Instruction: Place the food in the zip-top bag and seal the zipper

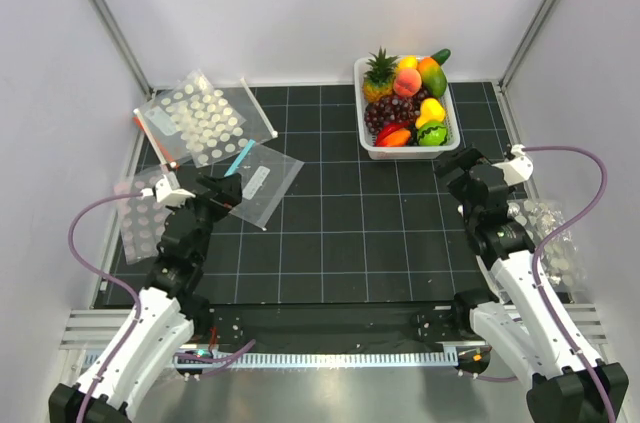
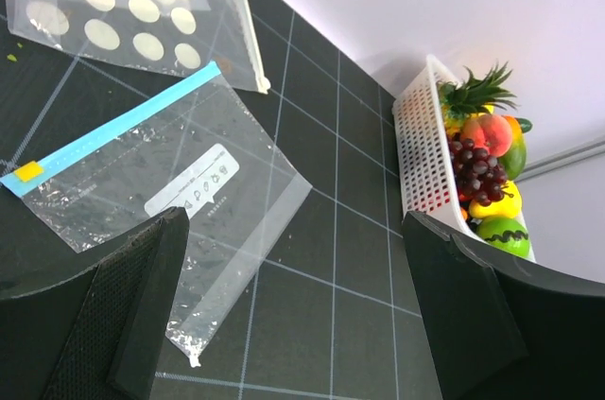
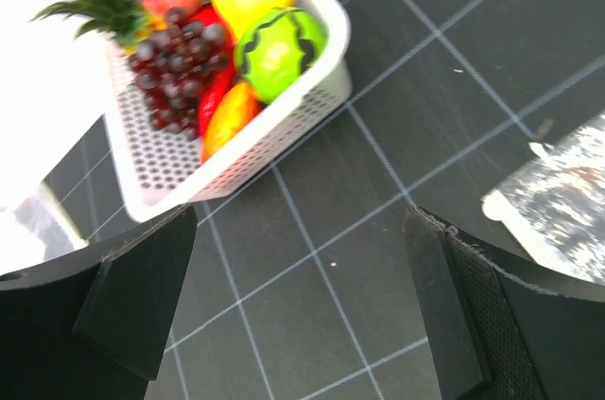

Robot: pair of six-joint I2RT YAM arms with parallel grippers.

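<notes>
A clear zip top bag (image 2: 227, 220) with a blue zipper strip (image 2: 123, 121) and a yellow slider (image 2: 29, 171) lies flat on the dark tiled mat. The toy food is heaped in a white basket (image 1: 407, 153) at the back right: a pineapple (image 1: 380, 73), grapes (image 1: 392, 111), a peach (image 1: 407, 82), a watermelon (image 3: 281, 53) and more. My left gripper (image 1: 228, 193) hovers open by the bag's near-left part, with nothing between its fingers. On the right side, in front of the basket, my right gripper (image 1: 452, 168) is open and empty too.
Dotted bags (image 1: 205, 118) overlap at the back left, and another dotted bag (image 1: 143, 213) lies left of the left arm. A patterned bag (image 1: 548, 238) rests beyond the right arm. The mat's middle (image 1: 345, 223) is clear.
</notes>
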